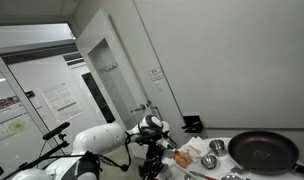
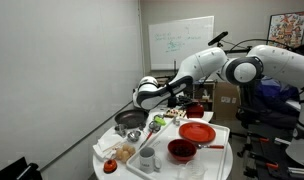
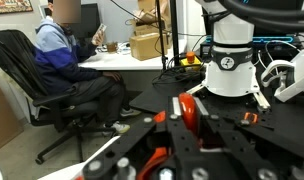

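Between the black fingers of my gripper is a glossy orange-red object [image 3: 187,110], its tip rising from the fingers. More red shows below, among the dark gripper parts, which hide most of the object's shape. In exterior view 1 the dark gripper end [image 1: 152,165] is low at the left of the table, its fingertips unclear. A red plate [image 2: 197,132] lies on the white table in exterior view 2, and a dark red bowl [image 2: 181,151] stands in front of it.
A black pan [image 1: 262,151] and a small metal cup [image 1: 218,147] stand on the table beyond the gripper. A white mug [image 2: 147,159] is near the front in exterior view 2. A seated person [image 3: 77,65] is in the wrist view's background.
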